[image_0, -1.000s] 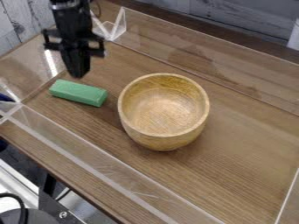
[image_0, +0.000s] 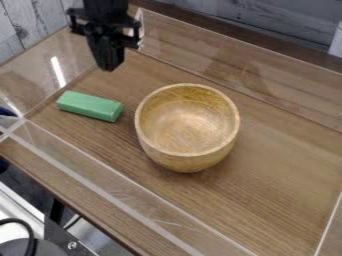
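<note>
A green block (image_0: 90, 106) lies flat on the wooden surface at the left. To its right sits a round wooden bowl (image_0: 187, 125), empty. Dark, blurred parts of what appears to be the robot's gripper (image_0: 96, 22) are at the top left, above and apart from the block; whether it is open or shut cannot be told.
The wooden surface (image_0: 267, 200) is clear at the right and in the front. At the lower left edge there are dark objects, only partly in view and too unclear to name.
The dark shape at the top has shifted over the last second. The green block and bowl show no clear movement.
</note>
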